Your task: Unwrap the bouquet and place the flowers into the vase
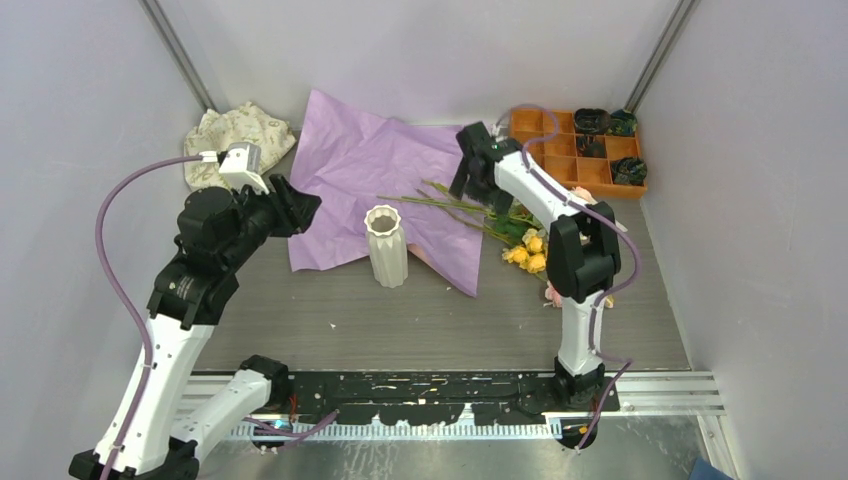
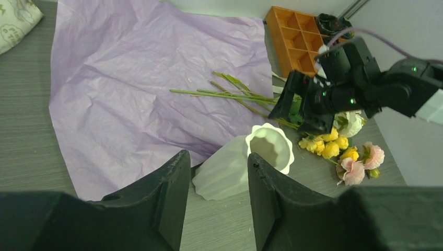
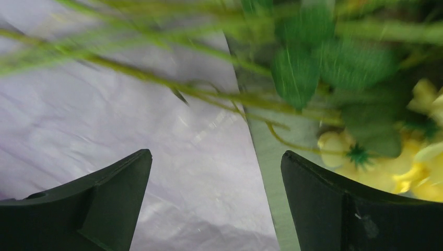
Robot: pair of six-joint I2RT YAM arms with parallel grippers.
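A white ribbed vase (image 1: 388,258) stands upright on the table by the edge of the purple paper, its scalloped mouth showing no flowers. The flowers lie to its right: yellow blooms (image 1: 530,252), pink blooms (image 2: 353,171), and green stems (image 2: 224,94) reaching left over the paper. Above the stems hovers my right gripper (image 1: 480,190), open. In the right wrist view nothing is between its fingers, and blurred stems and leaves (image 3: 308,63) pass beyond them. My left gripper (image 1: 305,208) stays raised left of the vase, part open and empty; its fingers (image 2: 175,188) frame the vase in the left wrist view.
Purple paper (image 1: 350,170) covers the table's middle back. An orange compartment tray (image 1: 560,165) with dark items sits at the back right, close to the right arm. A patterned cloth (image 1: 235,130) lies at the back left. Bare table (image 1: 400,335) is free in front of the vase.
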